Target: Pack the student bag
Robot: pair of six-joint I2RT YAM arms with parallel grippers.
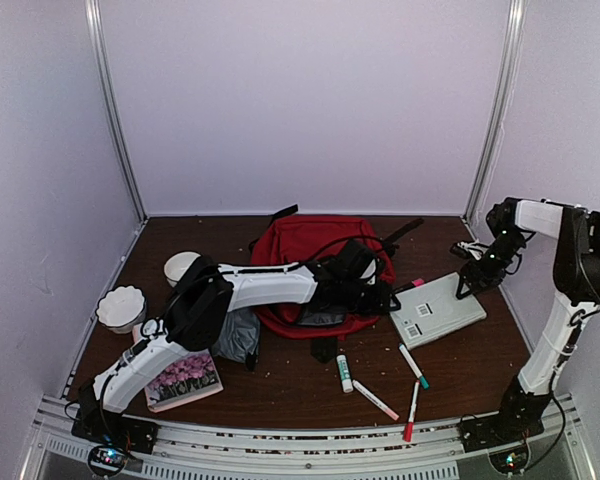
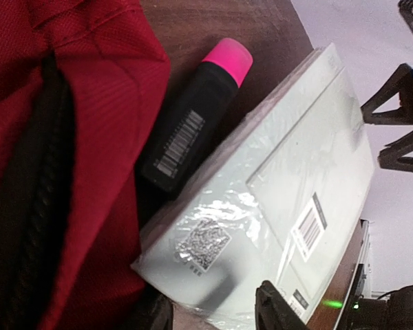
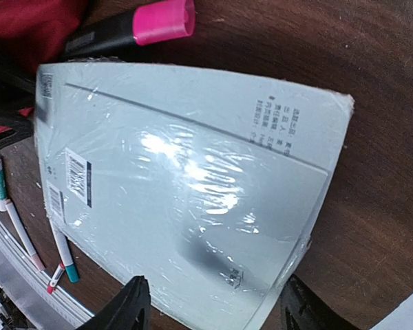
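Note:
A pale, plastic-wrapped book [image 1: 438, 309] lies on the dark table to the right of the red bag [image 1: 310, 240]. My left gripper [image 1: 392, 303] is at the book's bag-side end. In the left wrist view its fingers [image 2: 267, 307] stand apart at the near corner, one of them over the cover. My right gripper [image 1: 464, 292] is at the far end, its fingers [image 3: 134, 302] apart with the book's corner [image 3: 261, 309] between them. Whether any finger touches the book is unclear. The left arm hides part of the bag's opening.
A black marker with a pink cap [image 2: 193, 113] lies between bag and book. Several pens, including a teal-capped one [image 1: 414, 366], and a glue stick [image 1: 344, 373] lie in front. A flowered book [image 1: 185, 385], a grey pouch [image 1: 237, 335] and two white bowls [image 1: 122, 307] are at left.

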